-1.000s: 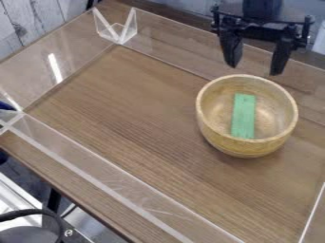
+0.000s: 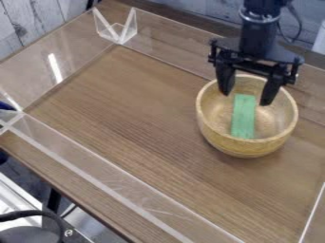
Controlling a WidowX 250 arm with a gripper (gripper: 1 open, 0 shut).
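Note:
A wooden bowl (image 2: 216, 138) sits on the right half of the wooden table, with a green bar (image 2: 242, 116) lying inside it. My gripper (image 2: 248, 86) hangs at the bowl's back rim, dark and open, its two fingers wide apart over the bowl's left and right parts. I see nothing held between the fingers.
The table (image 2: 108, 123) is clear left of and in front of the bowl. Clear plastic panels edge it at the left and back. Dark equipment (image 2: 32, 228) with a cable stands at the bottom-left corner, outside the table.
My gripper has come down and forward from behind the bowl to over its back part. The bowl and green bar stay in place.

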